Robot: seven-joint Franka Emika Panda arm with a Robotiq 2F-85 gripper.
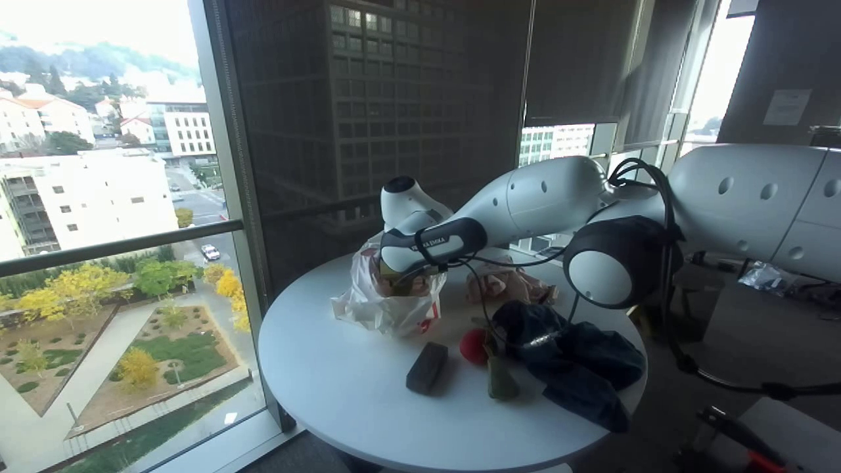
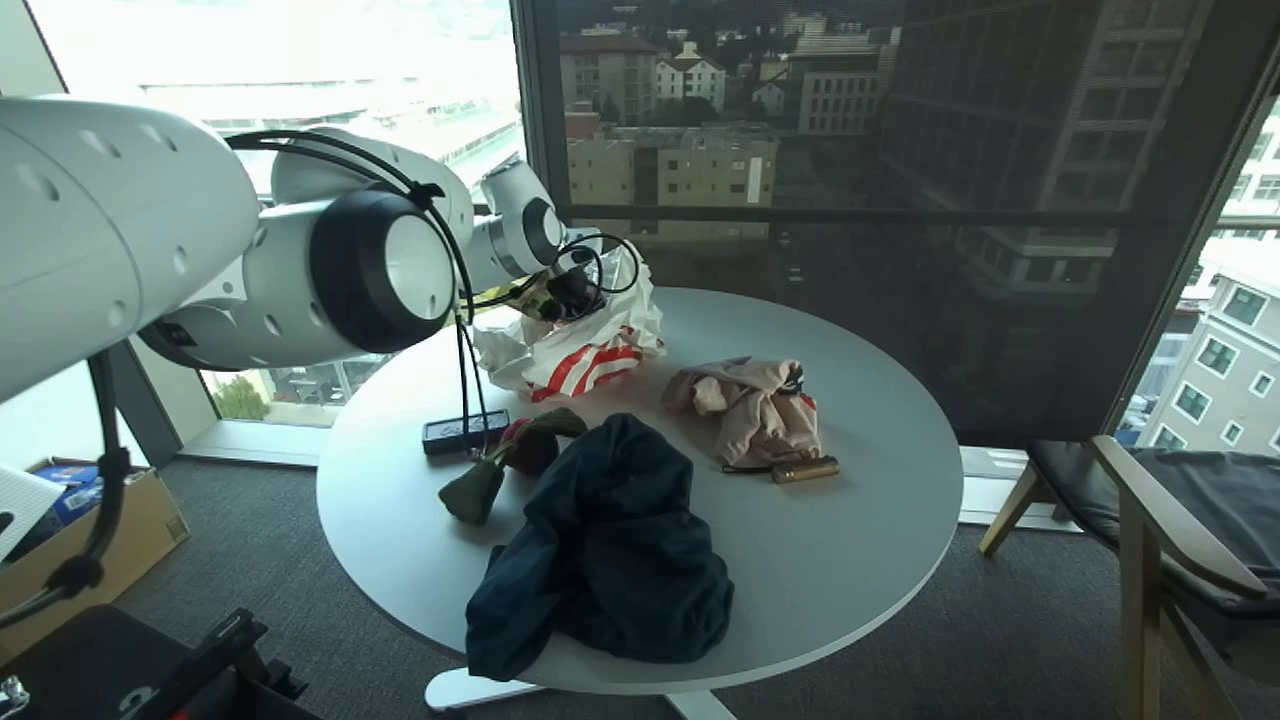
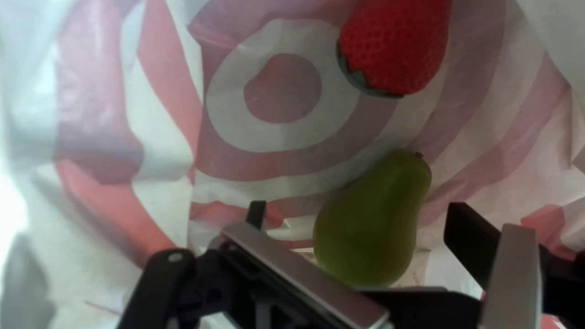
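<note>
A green pear [image 3: 375,225] lies in a white plastic bag with red stripes and rings [image 3: 334,126], as the wrist view shows. My gripper is open around the pear's near end, one finger on either side, and whether either touches it I cannot tell. Beyond the pear, a red strawberry [image 3: 397,44] rests on the bag. From outside, the crumpled bag [image 1: 382,315] stands on the round white table [image 1: 339,386] under my arm's end; the fingers are hidden there. In exterior view 2 the bag [image 2: 588,354] is partly behind the arm.
Near the bag are a dark block [image 1: 427,369], a red round item [image 1: 474,346] and a green pear-shaped item [image 1: 502,378]. A dark blue cloth [image 2: 624,552] and a pinkish cloth [image 2: 756,408] with a wooden-handled item [image 2: 805,469] lie further off. The table's front left is clear.
</note>
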